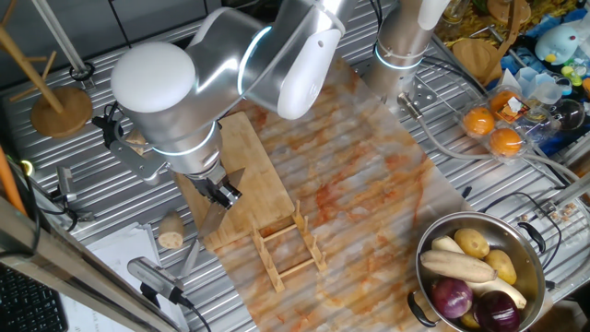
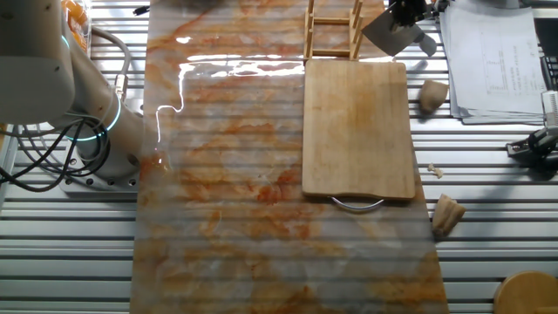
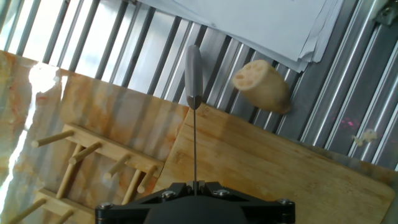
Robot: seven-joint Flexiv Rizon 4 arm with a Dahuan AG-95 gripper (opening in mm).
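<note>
My gripper is shut on a knife, gripping its thin blade (image 3: 194, 146), which appears edge-on in the wrist view. The grey handle (image 3: 194, 74) points away from the fingers, past the edge of the wooden cutting board (image 3: 280, 158). In exterior view 1 the gripper (image 1: 226, 195) hangs over the board's near end, with the broad blade (image 1: 213, 218) slanting below it. A cut lotus root piece (image 3: 262, 87) is on the slatted metal surface beside the board, a little apart from the handle in the wrist view.
A wooden peg rack (image 1: 290, 256) stands by the board's end. Another root piece (image 2: 448, 215) lies beside the board. Papers (image 2: 497, 65) cover part of the slats. A pot (image 1: 426, 290) of vegetables sits at the right; the marbled sheet (image 2: 235, 174) has free room.
</note>
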